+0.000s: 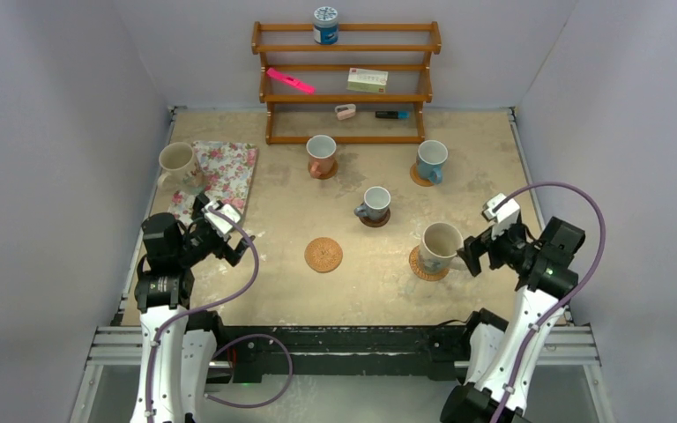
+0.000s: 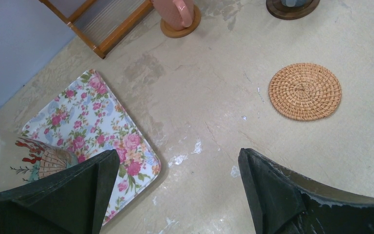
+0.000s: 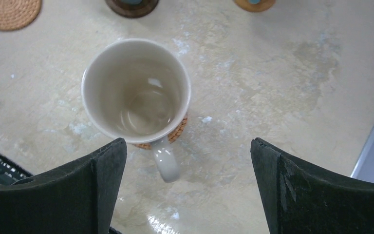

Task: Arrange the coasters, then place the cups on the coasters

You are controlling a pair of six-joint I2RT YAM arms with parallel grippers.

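A large cream cup [image 1: 441,245] stands upright on a woven coaster [image 1: 428,275] at the front right. In the right wrist view the cup [image 3: 136,92] covers most of that coaster [image 3: 178,130], and its handle points toward my gripper. Apart from the cup, to its right, my right gripper is open with nothing between its fingers. On the left side my left gripper is open and empty above the table. A second cream cup [image 1: 179,167] with painted sea motifs rests on the floral mat [image 2: 126,165].
A bare woven coaster [image 1: 323,255] lies mid-table. Pink [image 1: 320,155], grey [image 1: 375,203] and blue [image 1: 431,160] cups stand on coasters further back. The wooden rack [image 1: 344,139] spans the rear. Table between the left gripper and the bare coaster is clear.
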